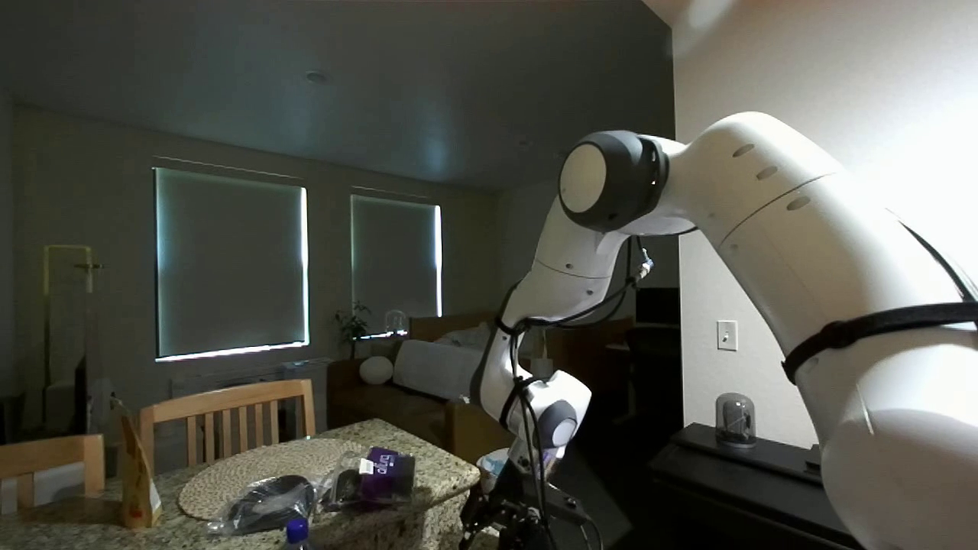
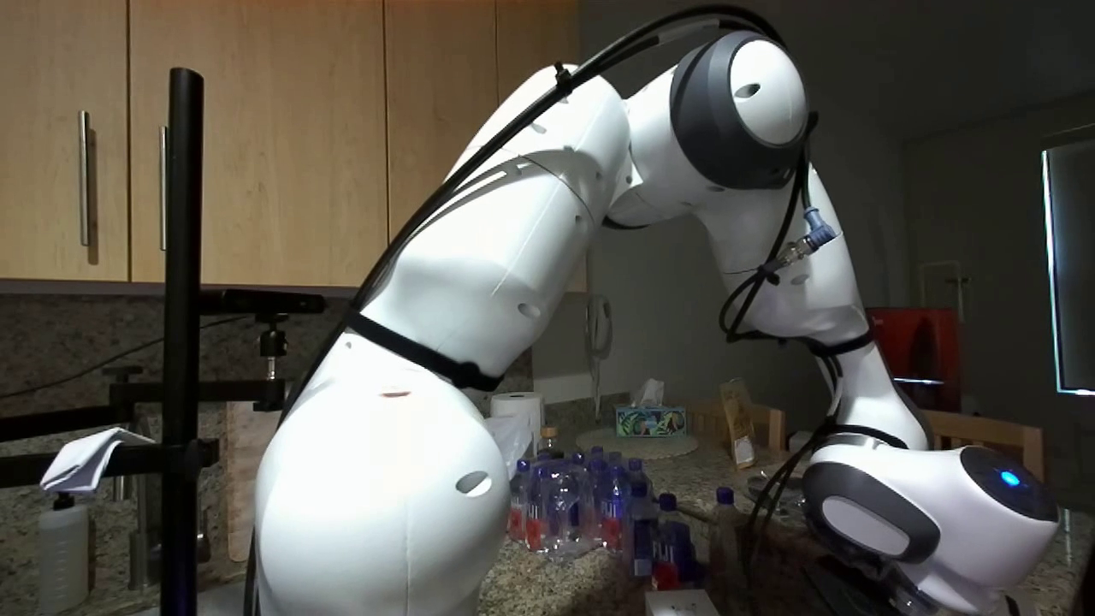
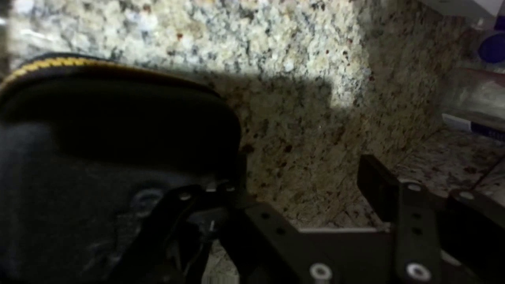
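A dark case (image 3: 118,137) with a yellow zipper fills the left of the wrist view, lying on the speckled granite. My gripper stands open, its two fingers well apart and only bare stone showing between them. The left finger overlaps the case's right edge in this view; whether they touch, I cannot tell. The right finger (image 3: 378,182) is clear of it. In exterior view 1 the dark gripper hardware hangs low at the counter's right end, partly cut off by the frame. The arm's wrist (image 2: 924,513) hides the fingers in exterior view 2.
Several water bottles (image 2: 575,503) crowd the counter near the arm's base, with a white box (image 2: 679,602) in front. A purple package (image 1: 387,475) and a bagged black item (image 1: 270,503) lie by a round woven mat (image 1: 247,467). A paper bag (image 1: 137,486) stands left.
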